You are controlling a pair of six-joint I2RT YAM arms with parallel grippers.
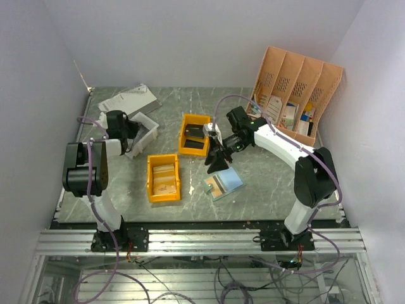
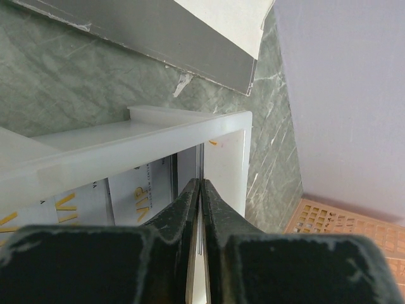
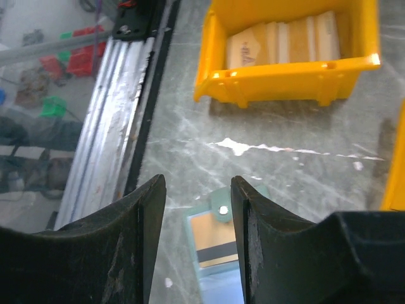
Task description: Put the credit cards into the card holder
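In the left wrist view my left gripper is shut on a thin card (image 2: pixel 200 155) that stands edge-on inside the white box (image 2: pixel 190 130). Other cards with yellow lettering (image 2: pixel 140 190) stand in the same box to the left. A clear bluish card holder (image 3: pixel 196 244) lies flat on the table, with a tan card bearing a dark stripe (image 3: pixel 214 237) showing in it. Over the holder, seen from the right wrist, my right gripper has its fingers apart and nothing between them. From above, the left gripper's tips are partly hidden at the box.
Two yellow bins stand mid-table: the nearer one (image 1: pixel 177 177) holds tan items, the farther one (image 1: pixel 188 120) dark items. A pale flat box (image 1: pixel 131 100) lies behind the white box. At the back right stands an orange rack (image 1: pixel 326 79). Bare table lies right of the holder.
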